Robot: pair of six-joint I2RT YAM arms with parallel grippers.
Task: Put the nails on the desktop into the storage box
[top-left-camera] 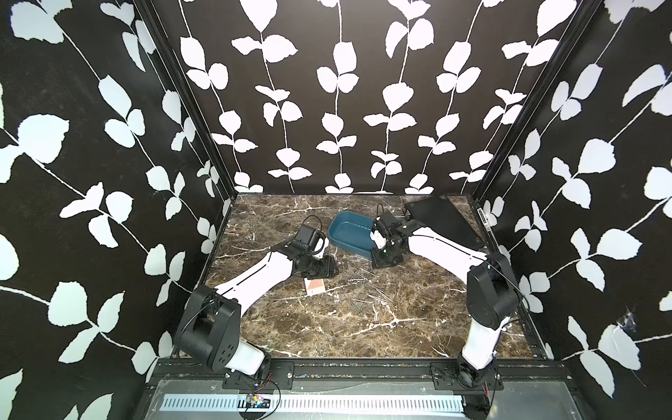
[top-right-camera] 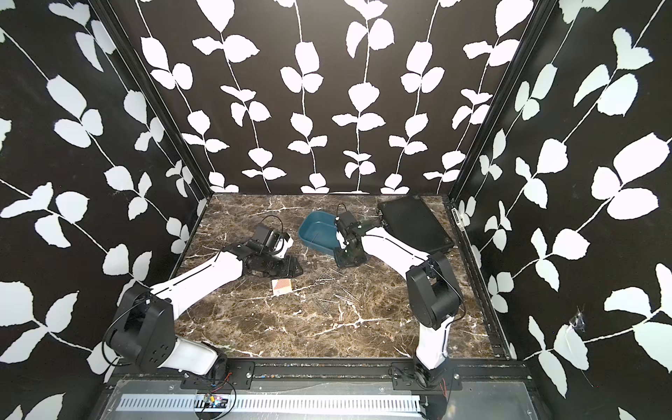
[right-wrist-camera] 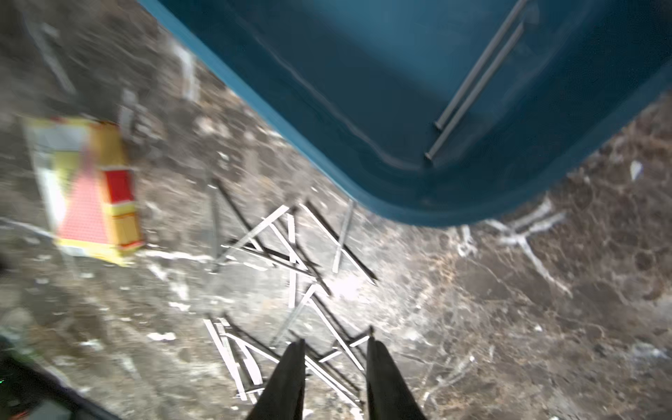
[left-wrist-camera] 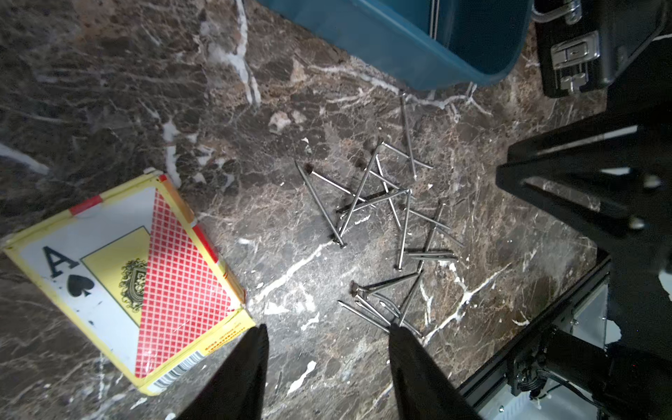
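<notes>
Several thin metal nails (left-wrist-camera: 399, 210) lie loosely scattered and crossing one another on the marble-patterned desktop. Behind them stands the blue storage box (right-wrist-camera: 280, 115); two nails (right-wrist-camera: 483, 87) lie inside it, side by side. My left gripper is open above the desktop, to the left of the pile, with no nail seen in its fingers. Over the near right part of the box area, my right gripper has its fingers apart by a narrower gap. Nails show beneath and between those fingertips, apparently on the desktop rather than held.
A playing-card box (left-wrist-camera: 161, 287) with an ace of spades on it lies left of the nails, close to my left gripper. At the back right is a black case (top-right-camera: 414, 222). The front of the desktop (top-left-camera: 336, 336) is clear.
</notes>
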